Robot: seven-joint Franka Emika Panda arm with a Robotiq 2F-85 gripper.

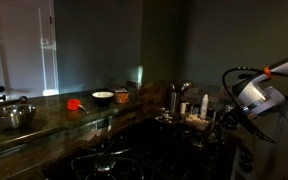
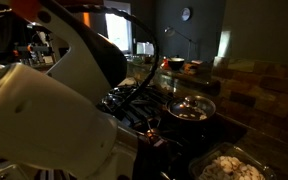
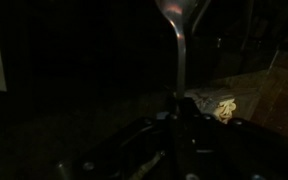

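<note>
In the wrist view a shiny metal spoon reaches up from my gripper, its bowl at the top edge. The gripper is shut on the spoon's handle. Its fingers are dark, and little of them shows. From exterior view 1, the white arm comes in at the right, with the dark gripper low over the stove's right end; the spoon cannot be made out there. The big white arm fills the left of exterior view 2.
A lidded pan stands on the stove, with a glass dish of food close by. Along the counter are a metal bowl, a red cup, a dark bowl with a pale inside and an orange pot. Bottles stand behind the stove.
</note>
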